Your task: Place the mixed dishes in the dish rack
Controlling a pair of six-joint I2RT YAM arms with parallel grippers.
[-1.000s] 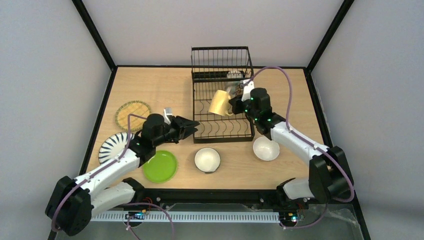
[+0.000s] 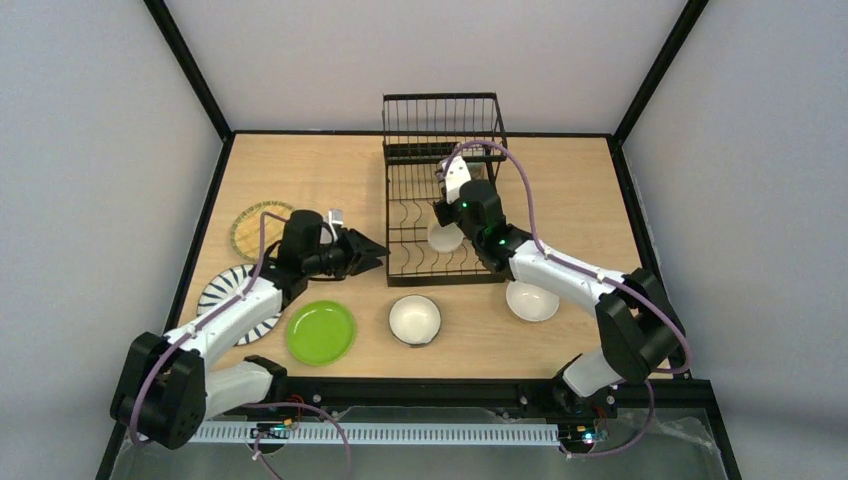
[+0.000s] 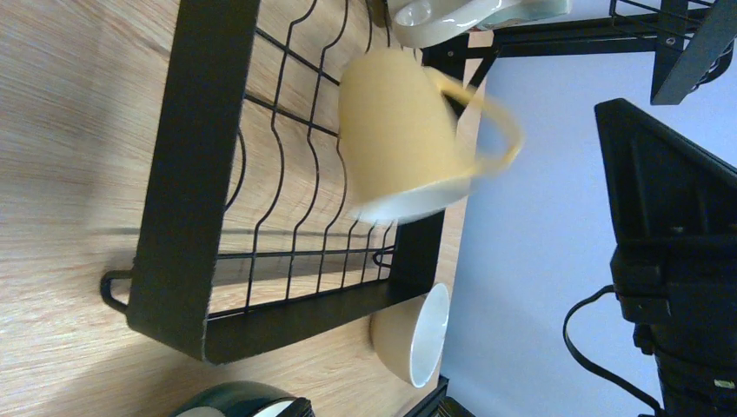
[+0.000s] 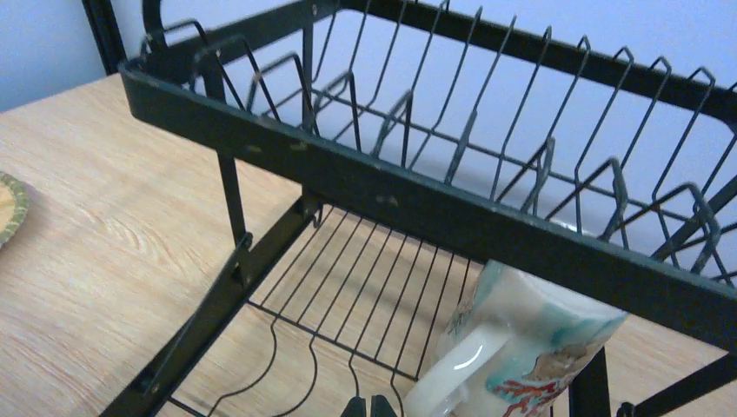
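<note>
Over the dish rack, the yellow mug is tilted with its white rim downward, blurred in the left wrist view. In the top view, the mug shows its pale opening just below my right gripper. Blue wall shows between the mug's handle and the right gripper. The right fingertips are close together at the bottom edge of the right wrist view, with no dish visible between them. Left of the rack, my left gripper is part open and empty.
A patterned white mug lies in the rack's lower level under the upper shelf. White bowls stand before the rack. A green plate, a striped plate and a yellow woven round lie left.
My right gripper has moved left. The yellow mug has shifted lower in the top view and turned its opening toward the top camera. The left arm has drawn slightly left.
</note>
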